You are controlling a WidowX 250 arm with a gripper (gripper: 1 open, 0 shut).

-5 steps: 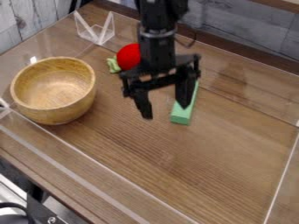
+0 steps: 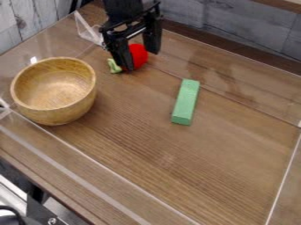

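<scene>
My gripper (image 2: 123, 54), black, hangs at the upper middle of the camera view, over a red object (image 2: 137, 53) with a green leafy top, which it partly hides; whether its fingers are open or shut is unclear. A wooden bowl (image 2: 53, 90) stands at the left. A light green bar (image 2: 185, 101) lies on the wooden table (image 2: 200, 176) right of centre.
A clear plastic piece stands at the upper left beside the arm. The front and right of the table are clear. A wall edge runs along the back right.
My arm has moved back and up-left from over the middle of the table toward the red object. The bowl and green bar appear unmoved.
</scene>
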